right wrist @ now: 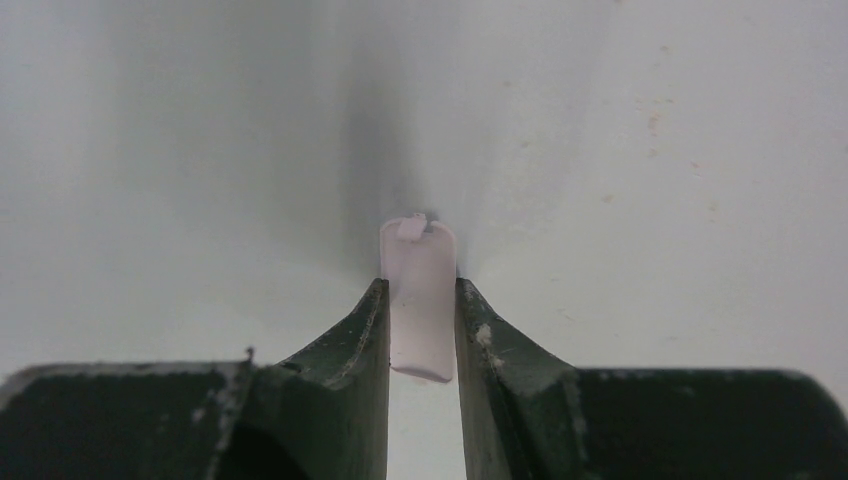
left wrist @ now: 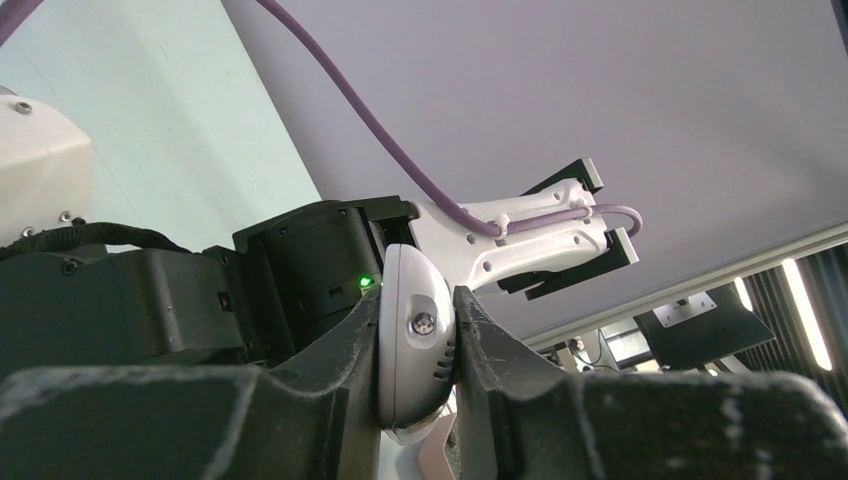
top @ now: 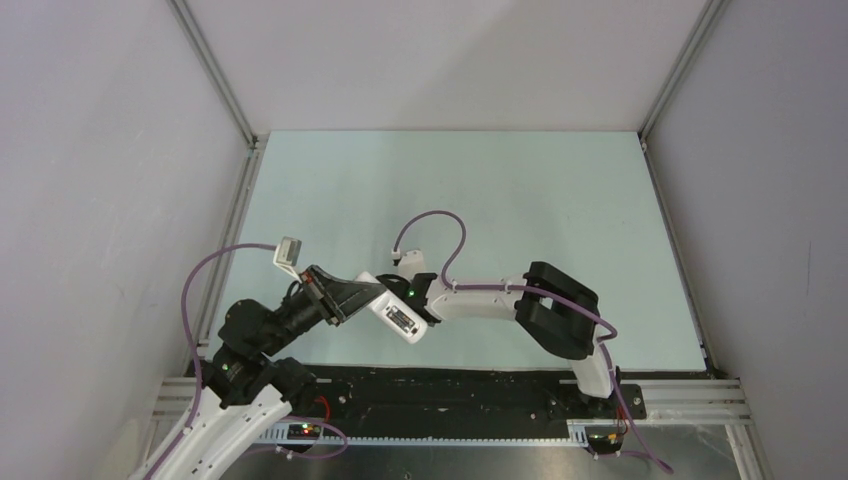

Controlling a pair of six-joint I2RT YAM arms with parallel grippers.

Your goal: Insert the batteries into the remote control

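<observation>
A white remote control [top: 398, 312], its open battery side facing up, is clamped at its upper end by my left gripper [top: 372, 288]. In the left wrist view, the remote [left wrist: 412, 330] appears end-on, squeezed between both dark fingers. My right gripper points down at the pale surface. A small whitish piece with a tab, apparently the battery cover [right wrist: 422, 300], shows between its fingertips; I cannot tell whether they grip it. From above, the right fingertips are hidden beneath the wrist and remote. The remote's battery side is in view, its compartment open.
The right arm's white forearm [top: 478, 303] lies across the front of the table, close beside the remote. The pale table [top: 540, 190] is bare at the back and right. Purple cables loop above both wrists.
</observation>
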